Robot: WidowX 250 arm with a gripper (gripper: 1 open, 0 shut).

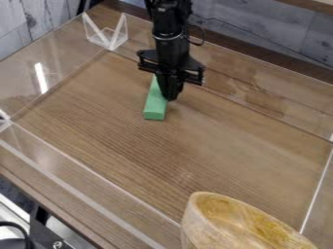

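Note:
A green rectangular object [155, 109] lies on the wooden table [143, 165], upper middle of the camera view. The black gripper [173, 82] hangs down over its upper end, hiding part of it. The fingertips are dark and small, so I cannot tell whether they are open, shut or holding the object.
A yellow bowl-like container [240, 224] stands at the bottom right. A grey wall [274, 44] runs behind the table, with white streaks of reflected light at the left and a clear plastic V-shaped piece at the upper left. The right and lower middle of the table are clear.

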